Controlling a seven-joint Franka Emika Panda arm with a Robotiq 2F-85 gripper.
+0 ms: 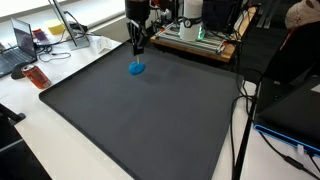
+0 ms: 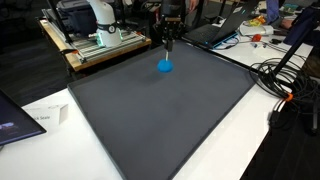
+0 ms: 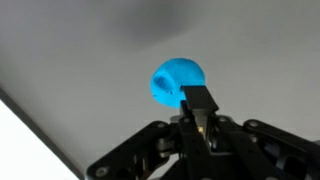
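Note:
A round blue object and a thin pale stick are near the mat's far edge in exterior view 1. My gripper (image 1: 138, 48) is above them, shut on the stick's upper part, and the stick reaches down to the blue object. Exterior view 2 shows the same stick and blue lump (image 2: 165, 66) under the gripper (image 2: 168, 45). From the wrist, the blue object (image 3: 176, 80) appears just beyond the dark fingers (image 3: 198, 98), which cover part of it. I cannot tell whether the blue object touches the mat.
A large dark grey mat (image 1: 140, 110) lies bare around the blue object and the stick. Beyond it are a red can (image 1: 36, 77), a laptop (image 1: 22, 45) and a white container (image 1: 102, 43). Black cables (image 2: 285, 75) run beside the mat.

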